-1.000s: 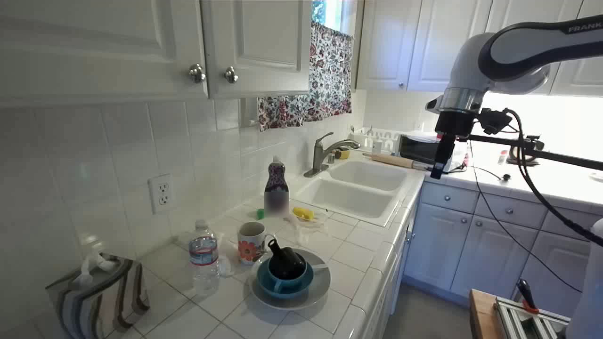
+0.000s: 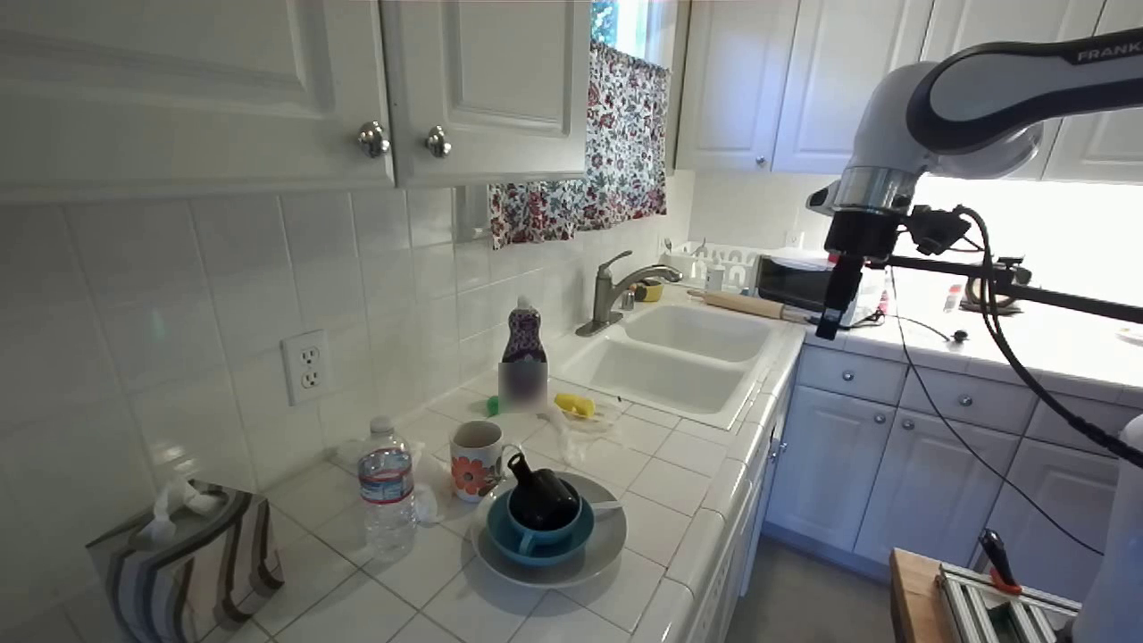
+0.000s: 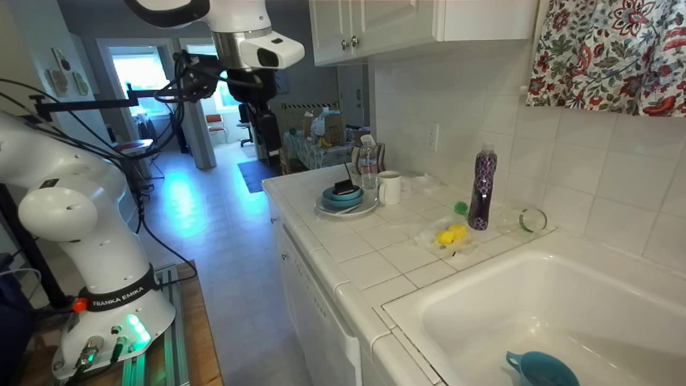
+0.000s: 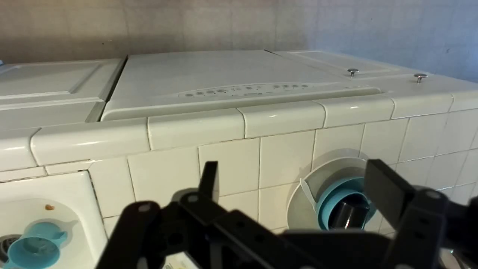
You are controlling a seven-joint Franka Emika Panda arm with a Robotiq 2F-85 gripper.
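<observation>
High above the counter's front edge, my gripper stands open, its two dark fingers wide apart with nothing between them. On the tiled counter a grey plate (image 2: 600, 554) carries stacked blue bowls (image 2: 558, 548). A black object (image 2: 546, 500) with a handle sits inside the upper one, and a white utensil (image 4: 307, 192) rests on the plate's rim. In the wrist view this stack lies below and partly behind the right finger. A blue cup (image 3: 547, 369) is in the white sink (image 3: 489, 286), far from my gripper.
A flowered mug (image 2: 474, 461), a water bottle (image 2: 386, 488) and a striped tissue box (image 2: 193, 557) stand near the plate. Toward the sink are a purple bottle (image 3: 482, 186) and a yellow item (image 3: 452, 234) on plastic. Bare tiles lie between plate and sink.
</observation>
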